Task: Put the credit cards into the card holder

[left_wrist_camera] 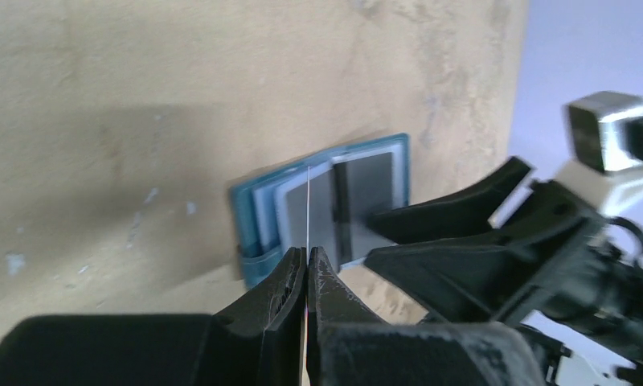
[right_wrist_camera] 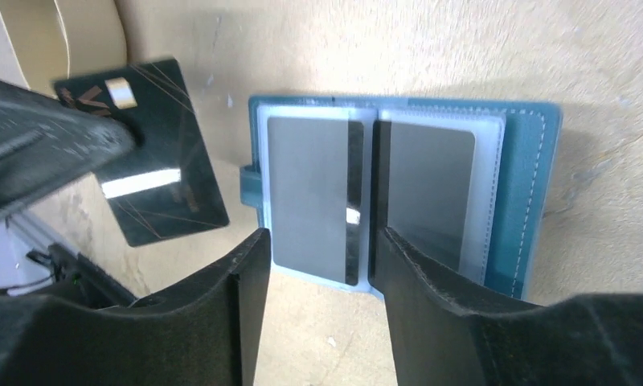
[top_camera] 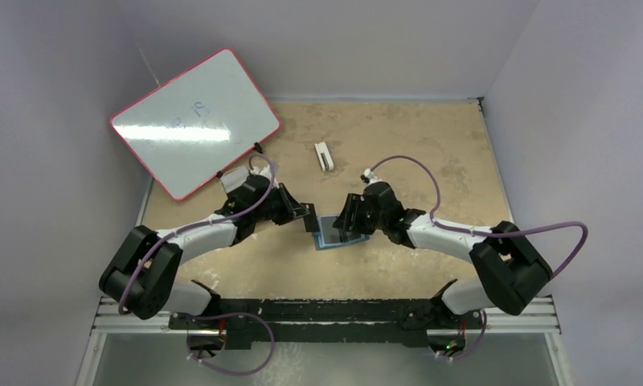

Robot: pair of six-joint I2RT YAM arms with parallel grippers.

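Note:
A black card (right_wrist_camera: pixel 161 165) is pinched in my left gripper (top_camera: pixel 304 212), which is shut on one end of it. In the left wrist view the card (left_wrist_camera: pixel 308 205) shows edge-on as a thin line. The blue card holder (right_wrist_camera: pixel 535 185) lies spread on the table with two grey-windowed panels and a dark strip at the fold. The held card is left of the holder in the right wrist view, apart from its pockets. Above the holder, my right gripper stands open, its fingers apart and nothing seen between them.
A small white box (top_camera: pixel 325 157) stands behind the grippers. The whiteboard (top_camera: pixel 198 121) leans at the back left, with a light object (top_camera: pixel 234 178) near its lower edge. Bare table (top_camera: pixel 431 145) lies to the back right.

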